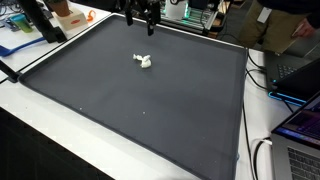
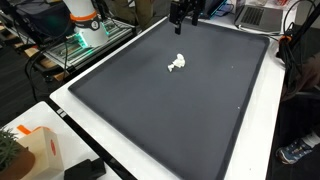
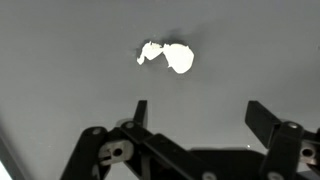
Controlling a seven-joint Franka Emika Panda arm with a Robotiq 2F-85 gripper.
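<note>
A small crumpled white object (image 1: 143, 61), perhaps cloth or paper, lies on the dark grey board (image 2: 165, 120). In the wrist view the white object (image 3: 178, 57) shows as two joined lumps, above and apart from the fingertips. My gripper stands open, its two black fingers wide apart with only bare board showing between them. At the top edge of both exterior views the gripper hangs over the far part of the board, beyond the white object and not touching it.
Bare board surrounds the white object on all sides. Laptops (image 1: 295, 155) and cables stand along the right of exterior view 1. A potted plant (image 2: 12, 152) and other items are at the lower left of exterior view 2.
</note>
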